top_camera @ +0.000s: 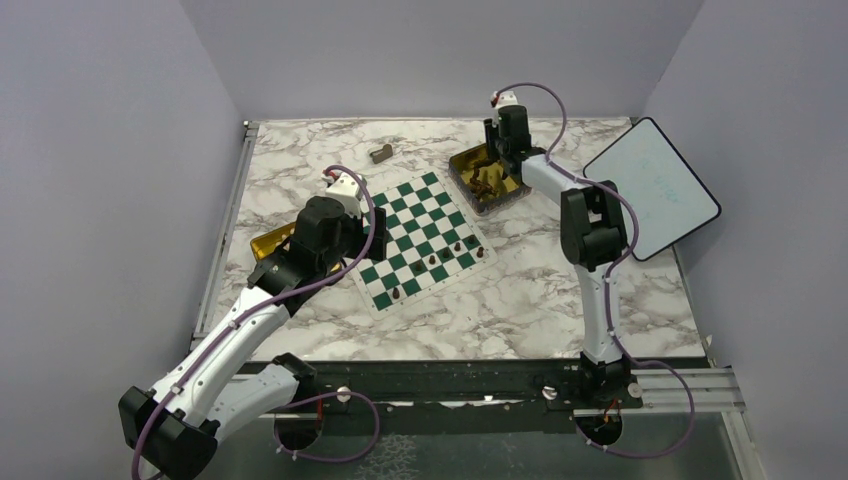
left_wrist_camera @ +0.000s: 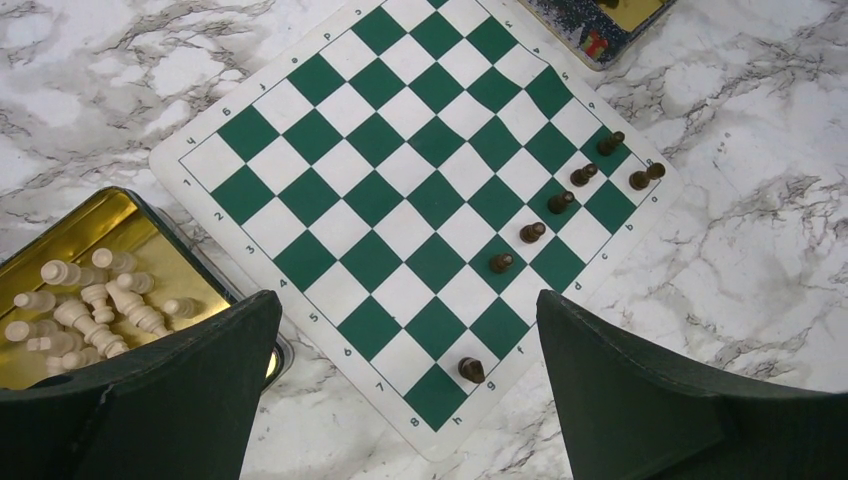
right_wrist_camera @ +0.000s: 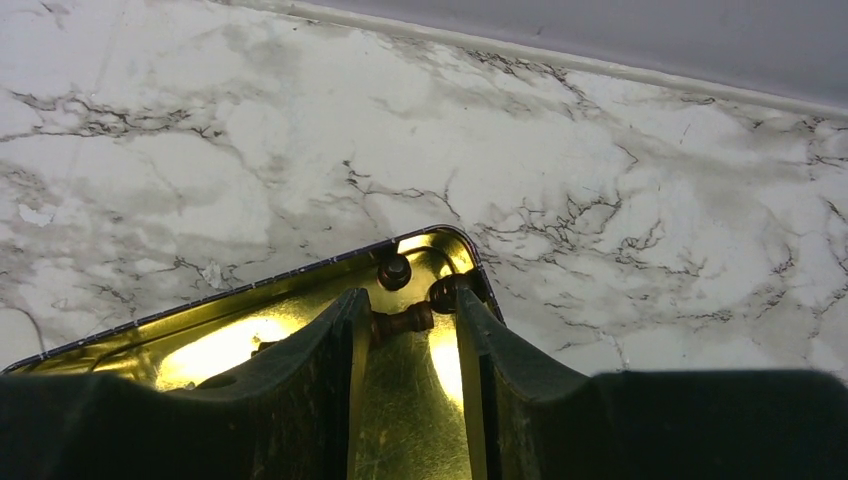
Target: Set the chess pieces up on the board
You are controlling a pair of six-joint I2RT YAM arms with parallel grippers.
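The green-and-white chessboard [left_wrist_camera: 437,142] carries several dark pieces along one edge, plus a dark piece [left_wrist_camera: 471,368] near another corner. My right gripper hangs over the gold tray [right_wrist_camera: 410,420] of dark pieces, fingers part open; a standing piece [right_wrist_camera: 395,270] and lying ones [right_wrist_camera: 398,321] are beyond the fingertips in the tray corner. Nothing visible is held between them. My left gripper is open above the board, beside the tray [left_wrist_camera: 150,250] of white pieces.
A white framed pad [top_camera: 652,185] lies at the right of the table. A small grey object [top_camera: 381,153] sits behind the board. The marble front area [top_camera: 520,310] is clear.
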